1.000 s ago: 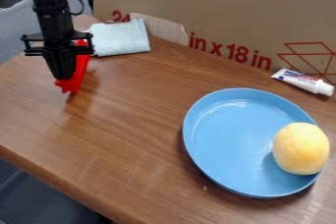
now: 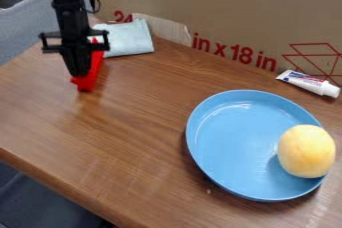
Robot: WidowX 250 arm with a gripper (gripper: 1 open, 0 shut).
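My black gripper (image 2: 78,68) reaches down at the upper left of the wooden table, over a red object (image 2: 90,77) lying there. Its fingertips are at the red object, largely covering it, so I cannot make out whether anything is between them. A blue plate (image 2: 230,149) sits at the right, holding a pale yellow round object (image 2: 306,150).
A folded light blue cloth (image 2: 127,36) lies behind the gripper. A toothpaste tube (image 2: 307,82) lies at the back right, in front of a cardboard box (image 2: 234,12). The middle and front left of the table are clear.
My gripper has shifted a little to the right, and the red object has moved slightly right with it.
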